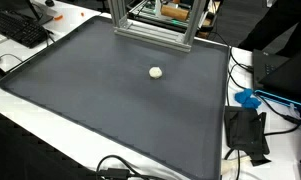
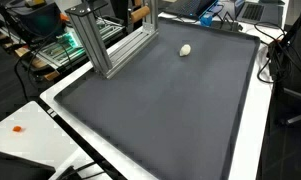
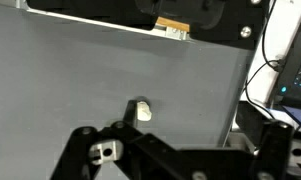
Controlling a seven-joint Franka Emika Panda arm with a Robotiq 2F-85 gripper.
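Note:
A small pale, rounded object (image 1: 155,72) lies alone on the grey mat, in front of the metal frame. Exterior view 2 has the same pale object (image 2: 185,49) near the mat's far end. My gripper stands open in the wrist view, nothing seen between its fingers. There the pale object (image 3: 143,112) lies on the mat just past the left finger, apart from it as far as I can see. I cannot make out the gripper clearly in either exterior view.
A silvery metal frame (image 1: 155,36) stands at the mat's edge, with a wooden piece (image 1: 174,12) at it. Most of the grey mat (image 2: 155,110) is bare. Round it lie a keyboard (image 1: 20,28), cables, a blue item (image 1: 247,98) and a dark cloth (image 1: 245,131).

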